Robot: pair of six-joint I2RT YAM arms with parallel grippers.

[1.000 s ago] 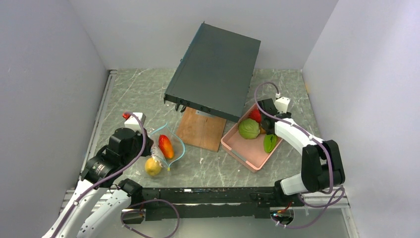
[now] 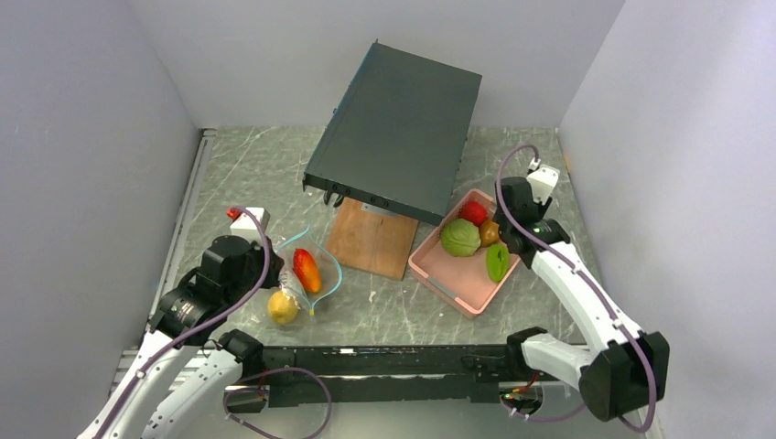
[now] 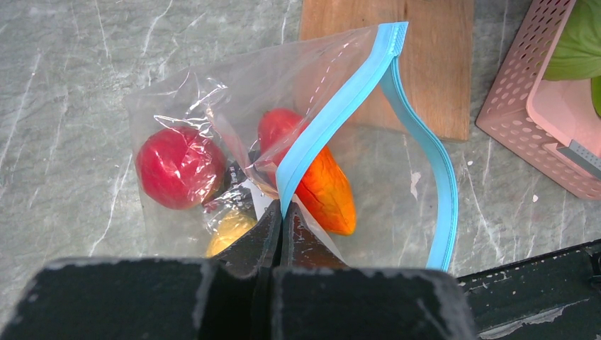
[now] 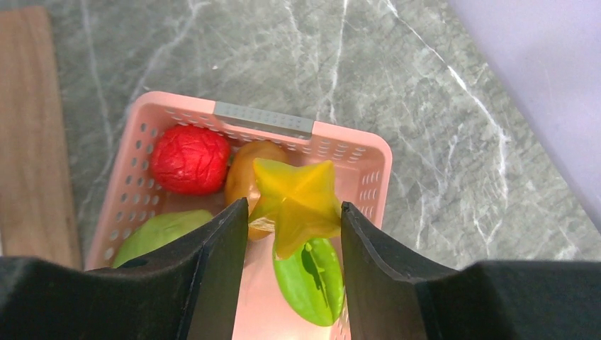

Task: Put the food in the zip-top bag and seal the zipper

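Observation:
A clear zip top bag [image 3: 191, 85] with a blue zipper strip [image 3: 333, 117] lies on the counter, its mouth spread apart. Inside show a red round food [image 3: 181, 168], a yellow food [image 3: 232, 230] and a red-orange pepper-like one [image 3: 329, 188]. My left gripper is shut on the near zipper edge of the bag. Over the pink basket [image 4: 386, 159], my right gripper has a yellow star fruit [image 4: 298, 195] between its fingertips, touching both sides. Below it in the basket are a red food [image 4: 190, 159], an orange-brown one [image 4: 248, 173], a green cabbage [image 4: 159, 234] and a green pepper [image 4: 312, 290].
A wooden board [image 2: 371, 240] lies between bag and basket. Above it a large dark panel [image 2: 398, 128] reaches over the back of the counter. Walls stand on both sides. Bare counter [image 2: 366, 311] shows in front of the board.
The right arm has swung right, toward the basket's right edge. More of the orange-brown food now shows. The left arm and bag have stayed put.

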